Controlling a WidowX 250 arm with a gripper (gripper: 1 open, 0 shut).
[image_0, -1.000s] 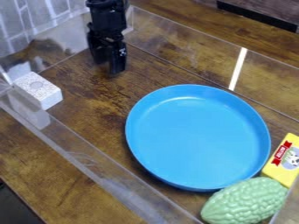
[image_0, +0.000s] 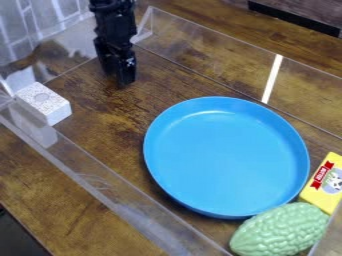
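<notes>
My black gripper (image_0: 118, 62) hangs at the upper left of the camera view, low over the wooden surface; whether it is open or shut cannot be made out. A blue plate (image_0: 226, 155) fills the middle right. A white block (image_0: 43, 104) lies at the left, below and left of the gripper. A green textured oval object (image_0: 278, 230) sits at the bottom right, with a yellow box (image_0: 322, 183) with a red label just above it.
Clear plastic walls enclose the wooden surface (image_0: 134, 120). Bare wood lies between the gripper, the white block and the plate. A white strip (image_0: 273, 78) runs along the back right.
</notes>
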